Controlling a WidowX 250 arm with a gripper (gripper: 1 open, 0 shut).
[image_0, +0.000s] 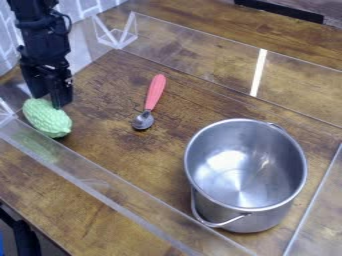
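Observation:
A pale green, textured oblong object (47, 119), like a bitter melon, lies at the left against the clear wall. My black gripper (43, 86) is just above and behind it, pointing down; whether its fingers are open or shut, or touch the object, I cannot tell. A steel pot (243, 165) with a wire handle stands at the lower right. A spoon with a pink handle (154, 93) lies in the middle of the wooden table.
Clear plastic walls (140, 194) border the work area on the front, back and sides. Bare table (120, 155) lies between the green object, spoon and pot.

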